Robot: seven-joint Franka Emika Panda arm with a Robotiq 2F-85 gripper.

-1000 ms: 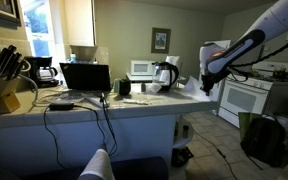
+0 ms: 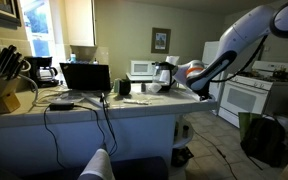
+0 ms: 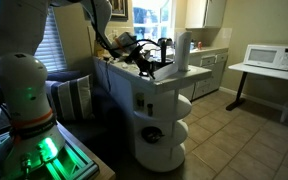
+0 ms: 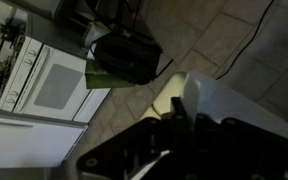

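Observation:
My gripper shows dark along the bottom of the wrist view and looks shut. A pale, pointed piece (image 4: 191, 94) stands right at its fingertips; whether it is gripped or lies behind them, I cannot tell. Exterior view 1 has the gripper (image 2: 205, 95) low at the right end of the white counter (image 2: 134, 112). From the other side, the arm (image 3: 122, 48) reaches over that counter, its fingers too small and dark to make out.
Rounded white shelves (image 3: 162, 132) form the counter's end. A knife block (image 2: 4, 70), a black laptop (image 2: 87, 77) and a mug (image 2: 122, 87) occupy the counter. On the floor lies a black backpack (image 4: 127, 55), near the white stove (image 4: 56, 80). Open tiled floor (image 3: 229, 135) lies beyond.
Over the last second the arm has come down and a little left at the counter's right end. The pale area beneath the gripper looks smaller now. The other counter items have stayed put.

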